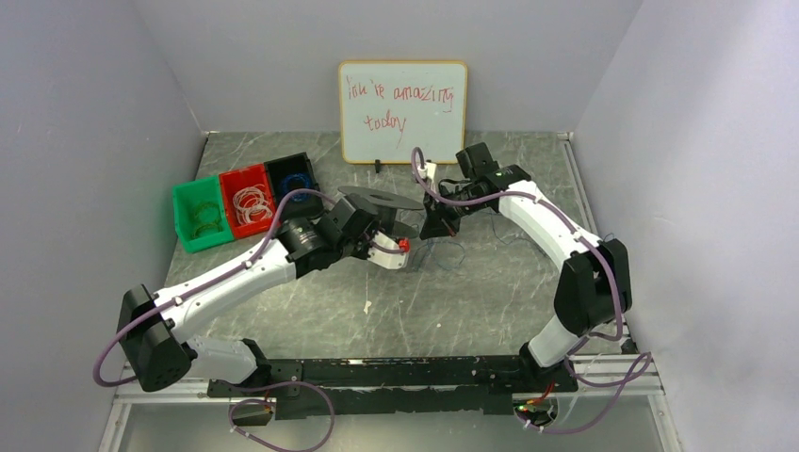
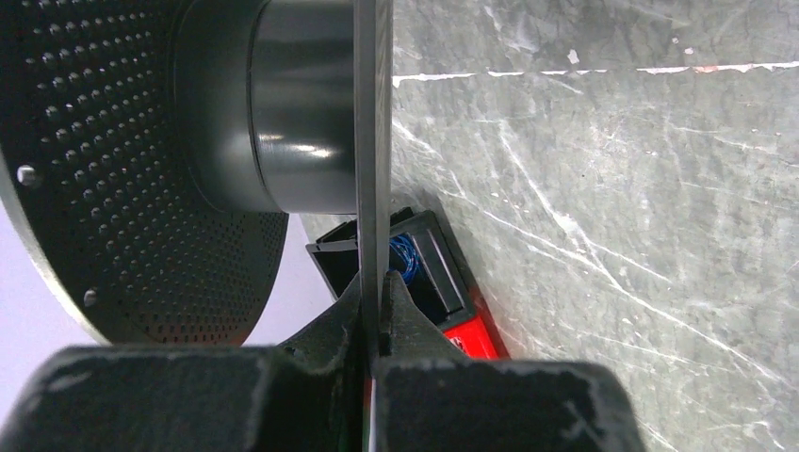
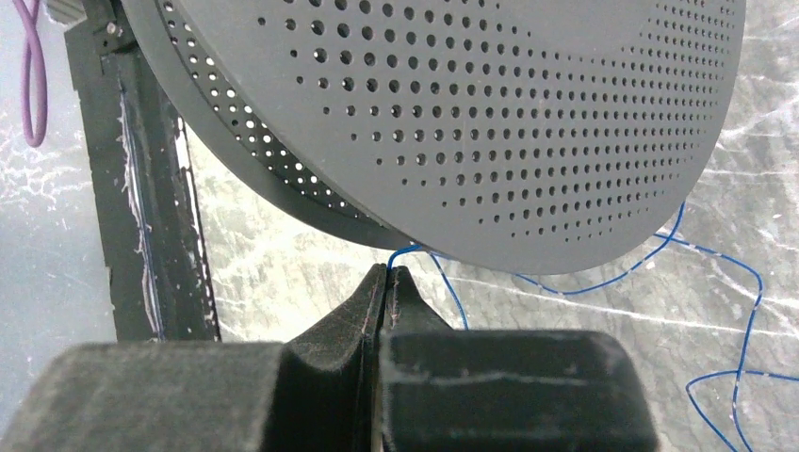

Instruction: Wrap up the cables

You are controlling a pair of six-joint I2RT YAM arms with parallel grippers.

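Note:
A dark grey spool [image 2: 311, 122] with two perforated discs is held by my left gripper, which is shut on the edge of one disc. In the right wrist view the same spool's disc [image 3: 528, 141] fills the upper part. Just below its rim my right gripper is shut, with a thin blue cable [image 3: 403, 250] running from its fingertips up to the rim. More of the blue cable lies in loose bends on the table at the right. No cable is wound round the spool's core.
At the back left stand a green bin [image 1: 201, 237], a red bin [image 1: 243, 179] and a black bin [image 1: 288, 168], each with coiled cable inside. A whiteboard [image 1: 402, 94] stands at the back. The front middle of the table is clear.

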